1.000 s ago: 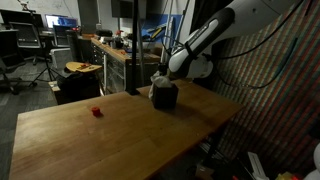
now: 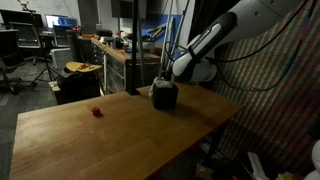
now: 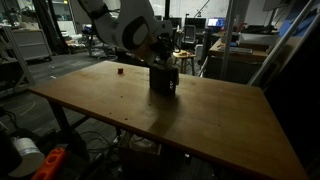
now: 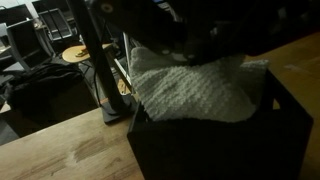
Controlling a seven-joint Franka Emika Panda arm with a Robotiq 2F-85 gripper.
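Observation:
A black box (image 2: pixel 165 97) stands on the wooden table, with a whitish textured cloth (image 4: pixel 200 90) bunched in its open top. My gripper comes down over the box, its dark fingers at the upper edge of the cloth in the wrist view. The fingers look closed on the cloth there, though their tips are mostly hidden in shadow. In exterior view 2 the arm covers part of the box (image 3: pixel 163 80). Much of the cloth lies inside the box, below the rim.
A small red object (image 2: pixel 96 111) sits alone on the wooden table (image 2: pixel 70 140), well away from the box. A dark upright post (image 4: pixel 97 50) rises at the table edge near the box. Most of the tabletop is bare.
The gripper has come lower over the box. The cloth, which stood higher above the rim, now sits lower in it. The box and red object have stayed put.

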